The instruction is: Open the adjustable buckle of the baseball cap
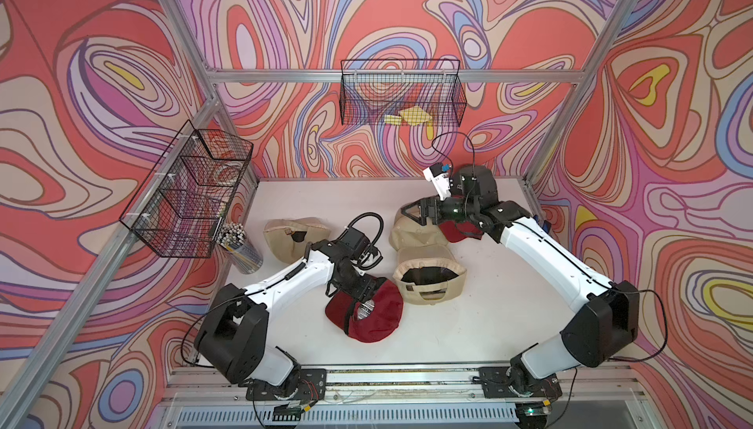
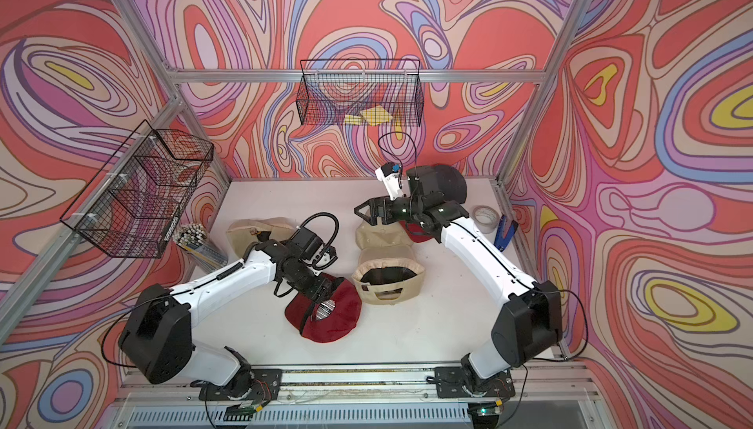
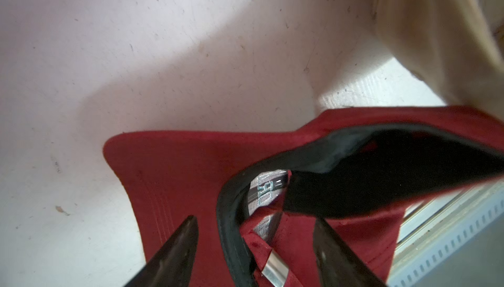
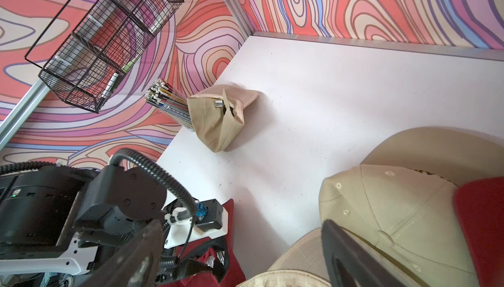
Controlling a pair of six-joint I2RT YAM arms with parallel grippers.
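A dark red cap point(image 1: 384, 320) lies near the table's front edge, its opening turned up toward my left gripper. In the left wrist view the red strap with its silver metal buckle point(image 3: 275, 269) shows low between the parted fingers, beside the dark inner band point(image 3: 229, 229) and a white label point(image 3: 266, 186). Whether either finger touches the cap cannot be told. My right gripper point(image 1: 427, 211) hangs farther back, above the beige caps, fingers apart with nothing held.
Right of the red cap stands an upturned beige cap point(image 1: 430, 274), with another beige cap point(image 1: 417, 233) behind it. A third beige cap point(image 1: 298, 239) and a pencil holder point(image 1: 241, 250) are at the left. Bare table point(image 1: 502, 303) shows at the front right.
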